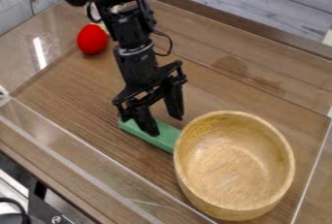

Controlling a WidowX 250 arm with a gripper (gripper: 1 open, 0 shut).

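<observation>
My black gripper (149, 113) is low over a green rectangular block (155, 143) at the lower middle, its fingers spread apart around the block's upper left part. Whether they touch it I cannot tell. The block's right end lies against or very near a large tan bowl (234, 165), whose inside is empty.
A red tomato-like object (92, 39) lies at the upper left, with a small pale item behind it partly hidden by the arm. The wooden table (247, 63) is clear at the upper right.
</observation>
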